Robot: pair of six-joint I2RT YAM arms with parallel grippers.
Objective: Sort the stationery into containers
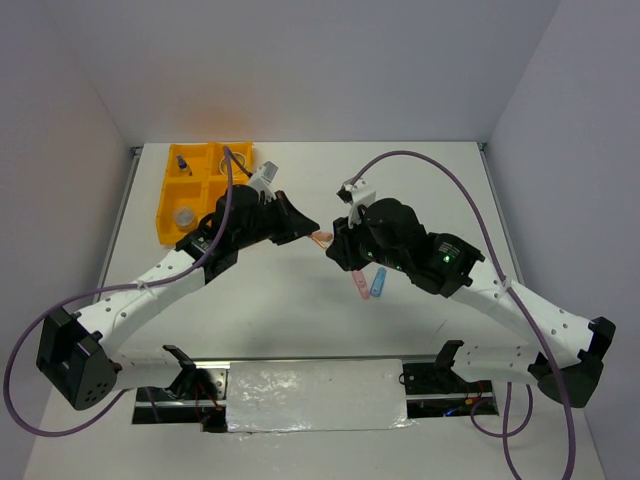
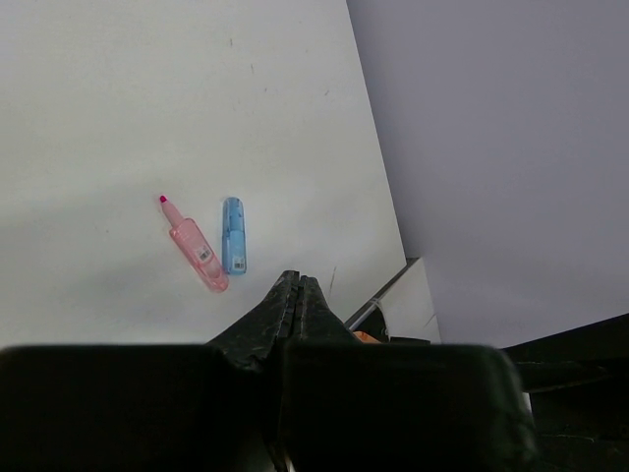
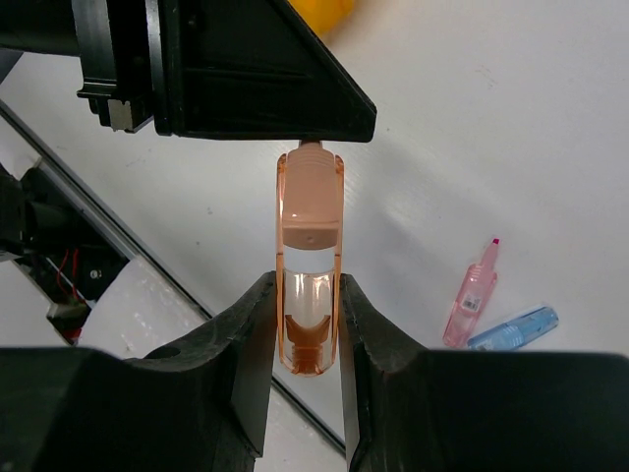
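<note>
An orange translucent highlighter [image 3: 312, 216] spans the gap between my two grippers above the table's middle. My right gripper is shut on its lower body. At the other end, the narrow tip meets the fingertips of my left gripper [image 1: 312, 232], which is shut on it in the right wrist view. The left wrist view shows those fingers [image 2: 280, 310] closed together. Below lie a pink highlighter [image 2: 197, 251] with its tip bare and a blue highlighter [image 2: 234, 236], side by side on the table. The orange compartment tray [image 1: 164, 222] stands at the back left.
Inside the tray are a dark small bottle-like item [image 1: 183, 165], a round clear item [image 1: 184, 217] and a ring-shaped item [image 1: 236, 160]. My left arm covers part of the tray. The table's back right is clear.
</note>
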